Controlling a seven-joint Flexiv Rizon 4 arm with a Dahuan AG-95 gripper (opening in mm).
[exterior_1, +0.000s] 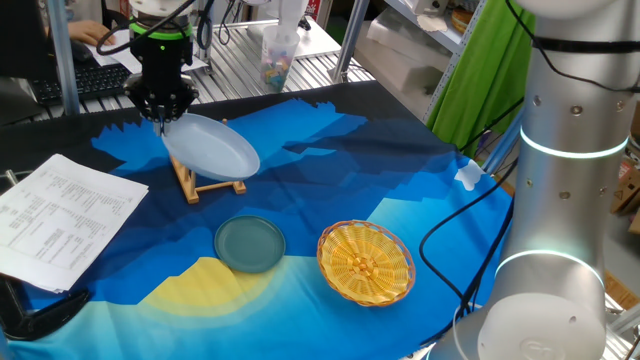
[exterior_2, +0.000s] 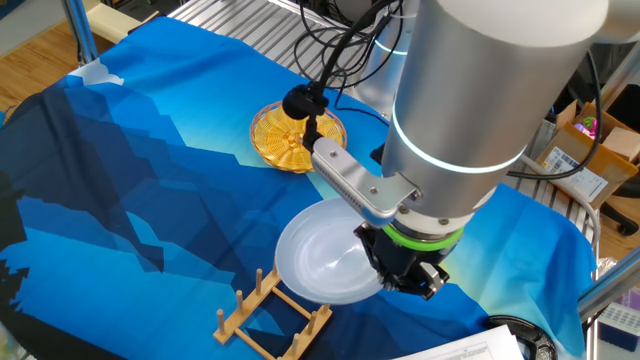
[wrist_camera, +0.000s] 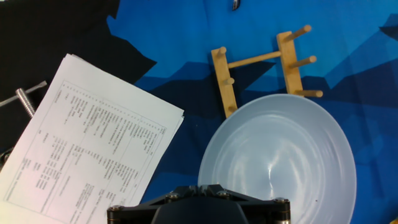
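Note:
A pale blue-white shallow bowl (exterior_1: 212, 148) hangs tilted in the air, its rim at the fingertips of my gripper (exterior_1: 160, 126). The gripper appears shut on that rim, though the contact itself is small in exterior view 1 and hidden in the wrist view. Below and behind the bowl stands a wooden rack with pegs (exterior_1: 192, 186); in exterior view 2 the bowl (exterior_2: 325, 252) overlaps the rack's end (exterior_2: 262, 292). From the wrist, the bowl (wrist_camera: 280, 155) fills the lower right, covering the near ends of the rack (wrist_camera: 289, 62). Whether bowl and rack touch, I cannot tell.
A dark green plate (exterior_1: 250, 244) lies flat on the blue cloth, with a yellow wicker basket (exterior_1: 366, 262) to its right. Printed sheets (exterior_1: 66, 220) and a black clamp (exterior_1: 40, 318) occupy the left side. Open cloth lies right of the rack.

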